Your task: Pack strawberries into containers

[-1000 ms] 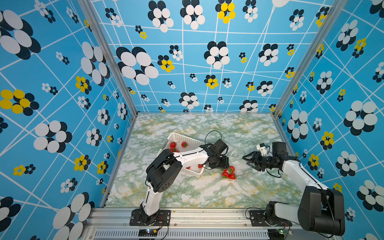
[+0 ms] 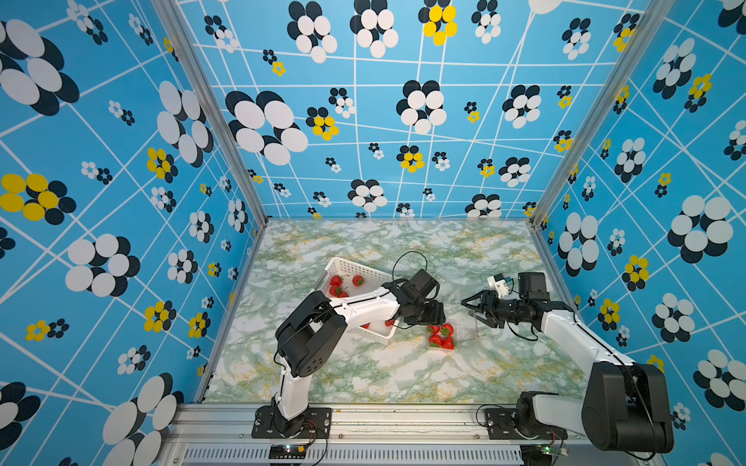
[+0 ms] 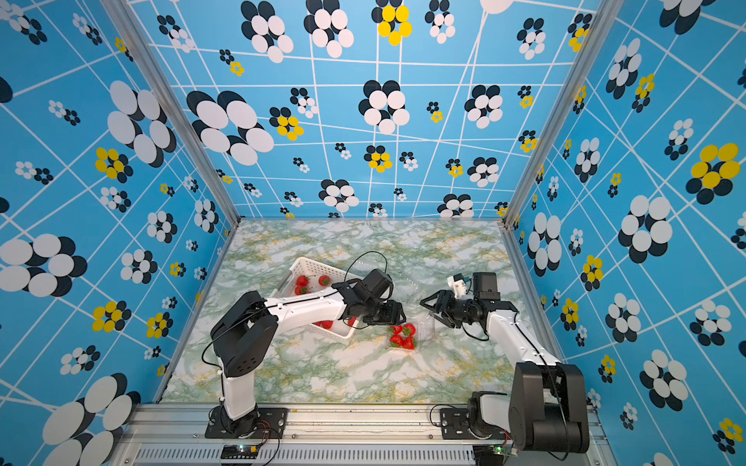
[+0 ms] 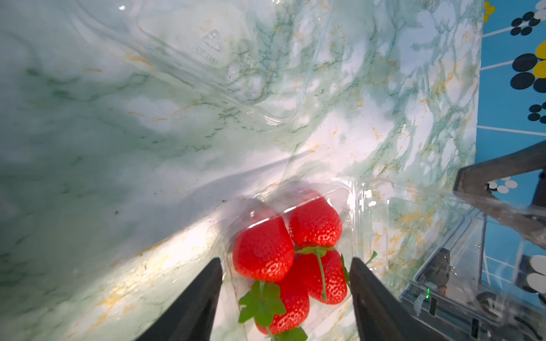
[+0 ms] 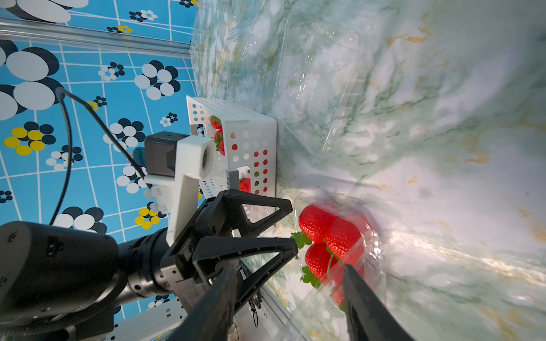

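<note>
A clear hinged container (image 4: 229, 284) holds several red strawberries (image 4: 264, 250) with green leaves. Its transparent lid (image 4: 418, 238) stands raised on the side toward my right gripper. My left gripper is open over the container's near part, with strawberries showing between its fingers. To the right, my right gripper (image 2: 466, 304) is part open beside the lid; the lid's edge shows faintly between its fingers in the right wrist view. Whether either gripper touches the plastic cannot be told.
A white perforated basket (image 5: 250, 133) with more strawberries (image 2: 357, 280) stands left, partly under my left arm. Behind the filled container lies an empty clear container (image 5: 318, 85). The table's back and front (image 2: 435, 380) are otherwise clear.
My right gripper has moved a little left, toward the container. The filled container has shifted slightly left, and its lid shows more clearly. My left arm has shifted slightly.
</note>
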